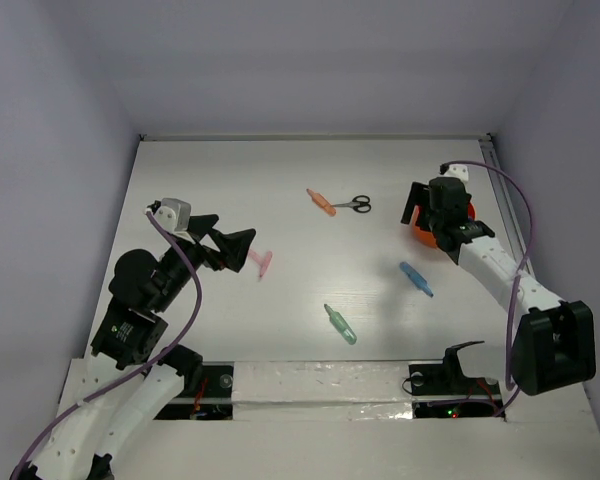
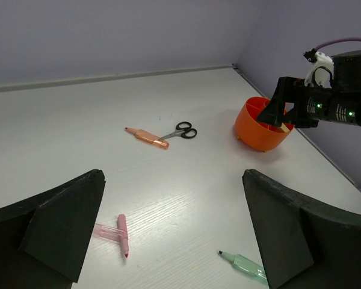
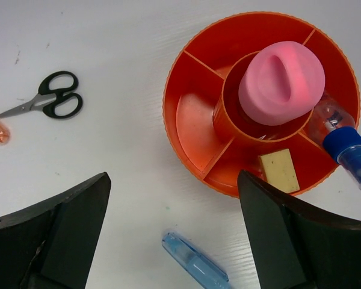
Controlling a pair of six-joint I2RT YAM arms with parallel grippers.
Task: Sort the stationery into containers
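An orange divided container [image 3: 189, 120] holds a pink item [image 3: 281, 81], a blue-capped clear bottle [image 3: 343, 144] and a yellow block [image 3: 278, 170]. My open right gripper hangs over its near side, a blue marker [image 3: 192, 259] below. Scissors [image 3: 54, 96] lie beside an orange marker [image 2: 145, 135], left of the container. A pink marker [image 2: 123, 238] with a clear pink piece and a green marker [image 2: 243, 265] lie nearer. My left gripper stands open above the table at the left, nothing between its fingers.
The white table [image 1: 210, 170] is clear at the back left and middle. Grey walls bound it at the back and both sides, close beside the container on the right.
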